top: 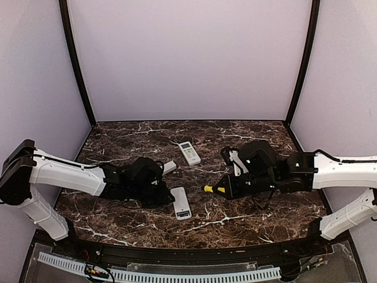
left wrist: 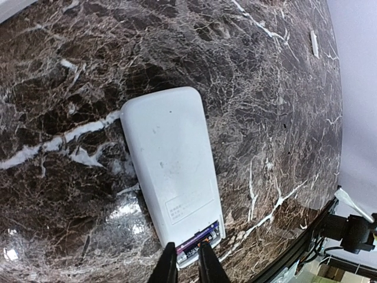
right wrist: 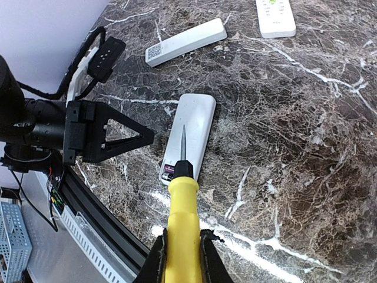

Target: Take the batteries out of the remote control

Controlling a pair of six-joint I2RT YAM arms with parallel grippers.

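A white remote lies back-up on the dark marble table, its battery compartment at the near end uncovered, with something purple inside. My left gripper hangs over that end in the left wrist view; in the right wrist view its fingers stand apart, with nothing seen between them. My right gripper is shut on a yellow screwdriver, whose metal tip points toward the remote in that view; in the top view it is held to the right of the remote.
A white flat piece lies behind the remote, and another remote with buttons lies farther back. The marble table is otherwise largely clear. The front edge and side walls bound the space.
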